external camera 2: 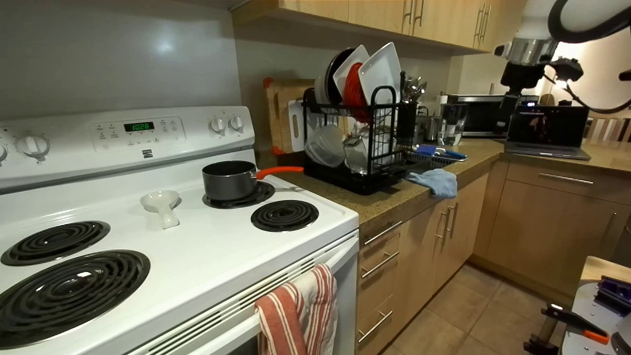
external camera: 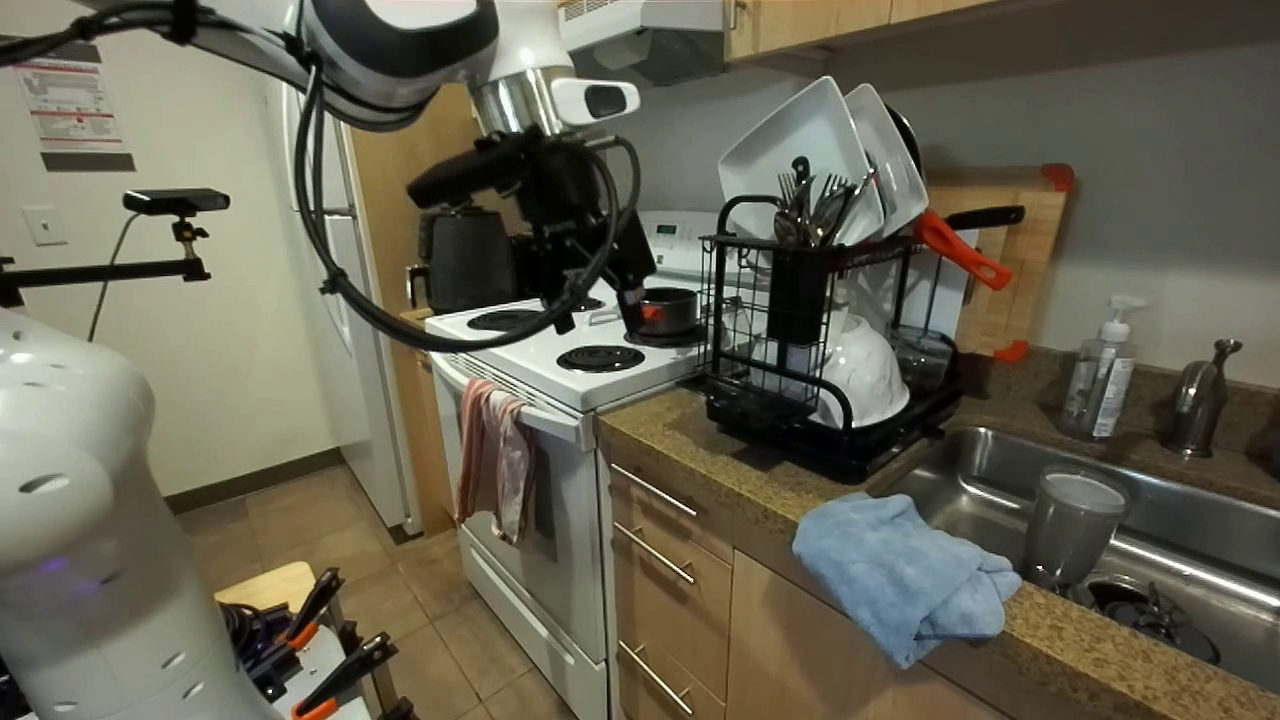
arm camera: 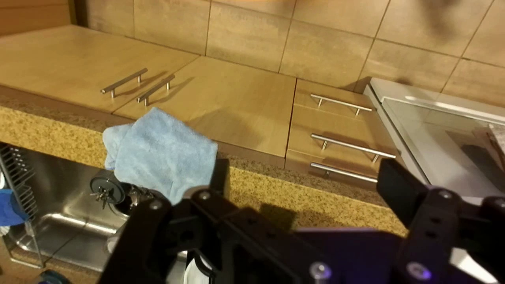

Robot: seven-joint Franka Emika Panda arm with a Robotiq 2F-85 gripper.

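In the wrist view my gripper stands open, its two black fingers (arm camera: 397, 189) wide apart with nothing between them. Below it are the counter edge and drawer fronts. Exterior view 1 has the gripper (external camera: 600, 317) in the air, overlapping the stove in the picture. A blue cloth (external camera: 906, 576) drapes over the counter edge in front of the sink; the wrist view puts this cloth (arm camera: 163, 151) left of the fingers. On the stove's back right burner sits a dark pot (external camera 2: 229, 181) with a red handle.
A black dish rack (external camera: 828, 414) loaded with plates, utensils and a white bowl stands beside the sink (external camera: 960, 492). Inside the sink is a clear cup (external camera: 1071, 528). A white spoon rest (external camera 2: 160, 204) lies on the stove, and a striped towel (external camera 2: 300, 307) hangs from the oven handle.
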